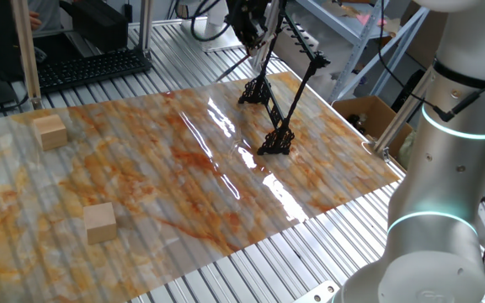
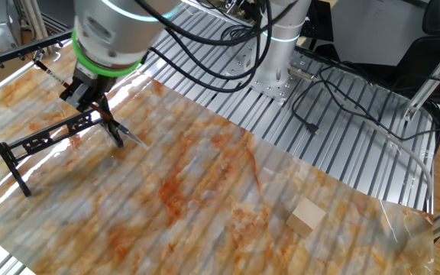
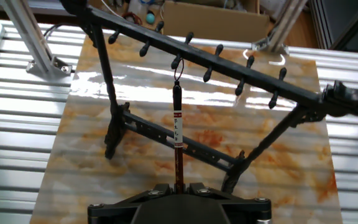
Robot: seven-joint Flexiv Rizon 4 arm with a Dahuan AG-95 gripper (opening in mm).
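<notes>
A writing brush [image 3: 178, 127] with a dark handle and a white label is held in my gripper, which is shut on its shaft. The thin cord loop [image 3: 179, 70] at the handle's end reaches a peg on the top bar of the black rack [image 3: 135, 32]; whether it is around that peg I cannot tell. In exterior view 2 the pale bristle tip [image 2: 134, 137] points down, the brush slants, and my gripper [image 2: 96, 107] is beside the rack. Exterior view 1 has the gripper at the top, partly hidden.
Two wooden blocks, one farther back [image 1: 50, 132] and one nearer [image 1: 100, 223], lie on the marbled sheet [image 1: 175, 210], well away from the rack. Several pegs line the rack's bar. A keyboard [image 1: 95, 69] is at the back left. The sheet's middle is clear.
</notes>
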